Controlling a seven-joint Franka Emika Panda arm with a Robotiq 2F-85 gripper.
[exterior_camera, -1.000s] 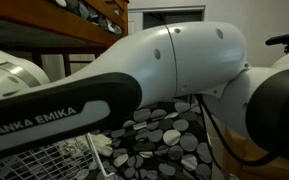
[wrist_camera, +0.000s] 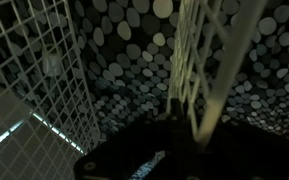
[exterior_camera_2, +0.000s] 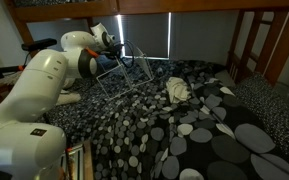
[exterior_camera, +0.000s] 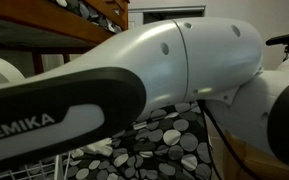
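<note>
A white wire basket fills much of the wrist view, and one of its mesh walls (wrist_camera: 187, 60) runs up from between my fingers. My gripper, dark and low in that view, is shut on the basket's wire wall. In exterior view 2 the basket hangs tilted beneath my gripper (exterior_camera_2: 121, 50), over the left side of the bed. Only a corner of its mesh (exterior_camera: 29, 172) shows at the bottom left of exterior view 1, where my arm hides the gripper.
A crumpled pale cloth (exterior_camera_2: 177, 91) lies on the dark, circle-patterned bedspread (exterior_camera_2: 199, 140). An upper bunk's wooden rail (exterior_camera_2: 144, 14) crosses overhead, and a wooden ladder (exterior_camera_2: 246, 45) stands at the far right. Most of the near bedspread is clear.
In exterior view 1 my arm has shifted left and the basket has moved left and lower, so less of it shows. The pale cloth is now more exposed.
</note>
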